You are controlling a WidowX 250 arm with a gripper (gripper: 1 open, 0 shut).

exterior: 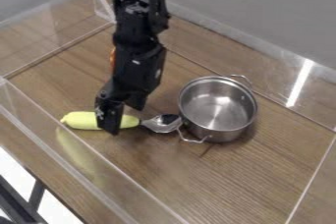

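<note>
The black arm reaches down from the top to the left of centre, its gripper (pixel 121 110) low over a pale yellow elongated object (pixel 82 120) that lies on the wooden table. A metal spoon (pixel 163 123) lies just right of the gripper, beside a steel pot (pixel 218 107) with two handles. Whether the fingers are open or shut, or hold anything, I cannot tell; they are dark and overlap the yellow object.
An orange object (pixel 113 57) is mostly hidden behind the arm. Clear panels edge the table (pixel 250 184). Bare wood lies at the front right and the back.
</note>
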